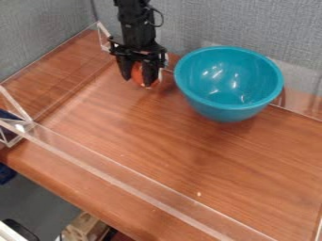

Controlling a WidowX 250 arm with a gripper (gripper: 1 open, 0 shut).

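Observation:
My black gripper [137, 63] reaches down from the top at the back of the wooden surface, shut on an orange object [145, 77] that is partly hidden behind the fingers. Just to its right stands a large teal bowl [228, 83], empty as far as I can see.
The wooden surface [164, 160] is clear in front and to the left. Clear low walls edge it, with grey padded walls behind. At the lower left, beyond the edge, are dark blue items and a cardboard piece [86, 228].

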